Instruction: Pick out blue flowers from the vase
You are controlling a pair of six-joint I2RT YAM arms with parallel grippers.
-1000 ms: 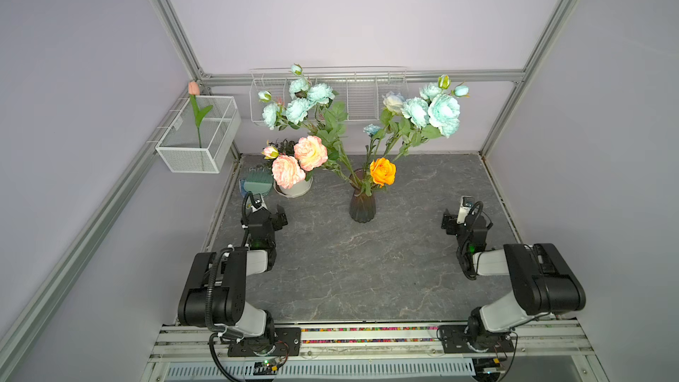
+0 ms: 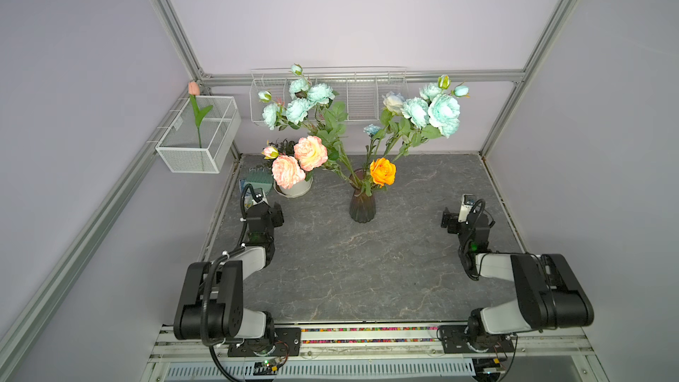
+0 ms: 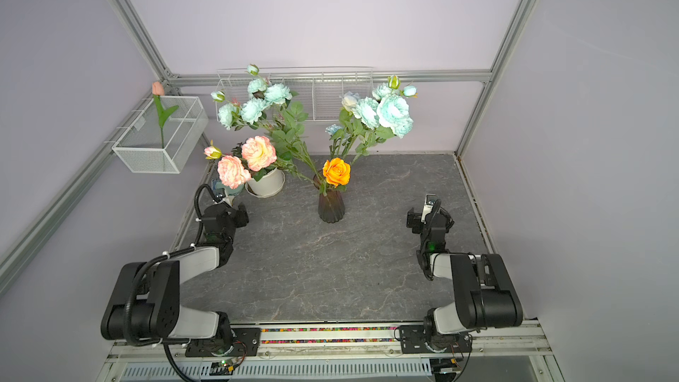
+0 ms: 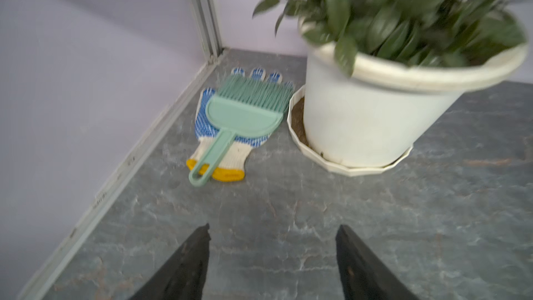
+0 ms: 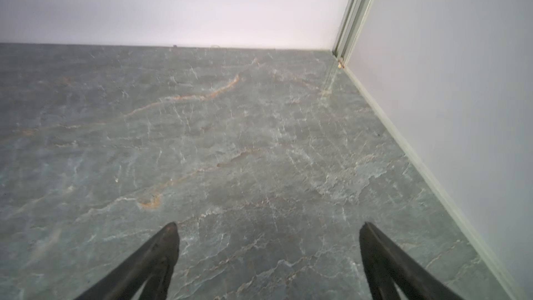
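A dark ribbed vase (image 2: 362, 206) stands at the middle of the table. Pale blue flowers rise from it in a left spray (image 2: 297, 110) and a right spray (image 2: 444, 113), with a small bluer bloom (image 2: 371, 129) between them. An orange rose (image 2: 382, 171) and pink flowers (image 2: 288, 171) share the bouquet. To the vase's left, well apart from it, is my left gripper, its fingers spread around empty space. Off to the vase's right, my right gripper is open above bare table. Neither one touches a flower.
A white potted plant (image 4: 366, 111) stands ahead of my left gripper, beside a green dustpan brush (image 4: 244, 116) lying on a glove. One white basket (image 2: 201, 162) with a pink tulip (image 2: 199, 116) hangs on the left wall; another wire basket (image 2: 353, 92) is behind the flowers.
Both arms' elbows have swung a little outward and down in the view. The left gripper has shifted slightly; the right one barely. Vase and flowers have not moved.
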